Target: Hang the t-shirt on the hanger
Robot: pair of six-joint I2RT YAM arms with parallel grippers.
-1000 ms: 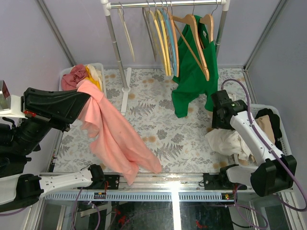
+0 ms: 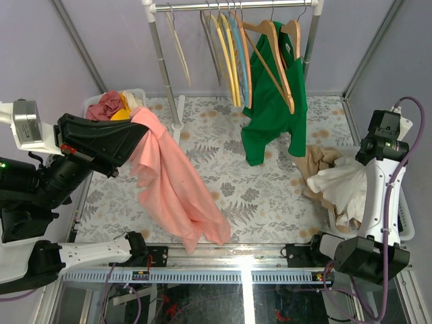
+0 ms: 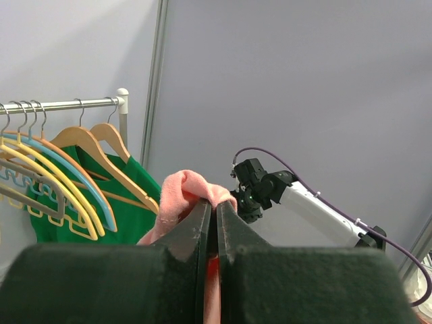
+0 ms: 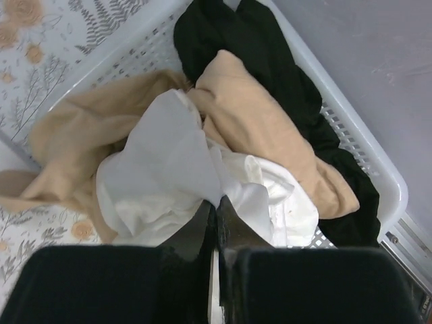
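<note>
A salmon-pink t-shirt [image 2: 179, 189] hangs down from my left gripper [image 2: 143, 129], which is shut on its upper edge. Its bunched fabric [image 3: 185, 196] shows around the fingertips in the left wrist view. Wooden hangers [image 2: 277, 61] and several coloured ones [image 2: 229, 57] hang from the rail; a green shirt [image 2: 273, 111] is on a wooden hanger at the right end. Over the right basket, my right gripper is shut on a white cloth [image 4: 165, 158], whose folds gather at the fingertips and show between the fingers.
The right basket [image 4: 388, 182] also holds beige [image 4: 266, 125] and black [image 4: 253, 57] cloths. A left basket [image 2: 89, 104] with red, yellow and cream clothes stands behind my left arm. The rack's left post [image 2: 165, 74] rises near the pink shirt. The patterned floor between is clear.
My right gripper has moved rightward over the basket, drawing the white cloth with it and uncovering beige cloth. My left gripper has shifted slightly right with the pink shirt.
</note>
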